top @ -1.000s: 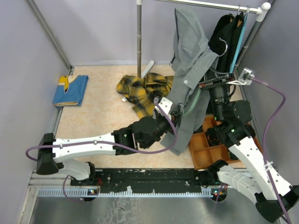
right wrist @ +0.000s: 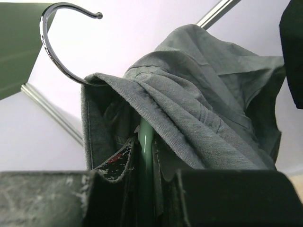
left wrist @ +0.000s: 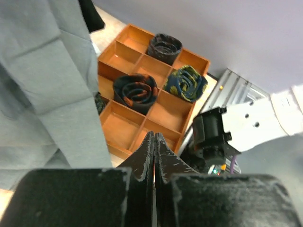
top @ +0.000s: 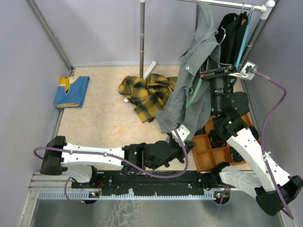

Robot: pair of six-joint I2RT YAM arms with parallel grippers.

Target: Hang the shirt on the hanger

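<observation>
A grey shirt (top: 185,109) hangs below the rail, draped over a hanger whose metal hook (right wrist: 60,61) pokes out at the collar in the right wrist view. My right gripper is shut on the hanger's green bar, just under the shirt's folded edge. My left gripper is shut, nothing between its fingertips, low by the shirt's lower end; in its view the grey cloth hangs to its left.
The rail (top: 215,4) holds dark garments (top: 228,33) at the right. A wooden divider box (left wrist: 167,111) with rolled items sits at right. A yellow plaid cloth (top: 142,94) and folded blue cloth (top: 71,92) lie on the table.
My left gripper has moved down and right, away from the middle of the shirt, whose lower part now hangs differently. The shirt's top has shifted slightly right.
</observation>
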